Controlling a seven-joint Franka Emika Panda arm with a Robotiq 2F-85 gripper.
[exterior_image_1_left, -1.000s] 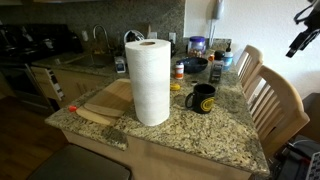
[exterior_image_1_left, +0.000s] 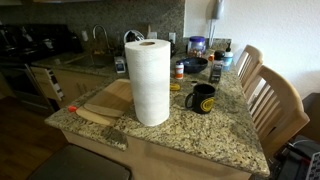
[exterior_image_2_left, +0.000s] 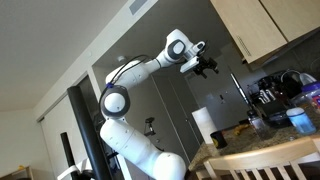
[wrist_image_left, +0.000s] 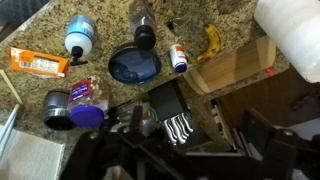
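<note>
My gripper (exterior_image_2_left: 203, 66) is raised high above the counter in exterior view 2, clear of everything on it. In the wrist view, the dark fingers of the gripper stand wide apart along the lower edge, with no object held between them. Below lie a dark blue bowl (wrist_image_left: 134, 64), a yellow banana-like item (wrist_image_left: 210, 42), a small white bottle (wrist_image_left: 179, 57), a blue-and-clear bottle (wrist_image_left: 79, 37) and a purple-lidded jar (wrist_image_left: 88, 102). A black mug (exterior_image_1_left: 201, 98) with a yellow emblem stands upright on the counter.
A tall paper towel roll (exterior_image_1_left: 150, 85) rises near the counter's front. Beside it is a wooden cutting board (exterior_image_1_left: 111, 98). A knife block (wrist_image_left: 172, 113) stands among items near the wall. Chairs (exterior_image_1_left: 278, 103) line one side; the granite around the mug is mostly bare.
The counter items have not visibly moved.
</note>
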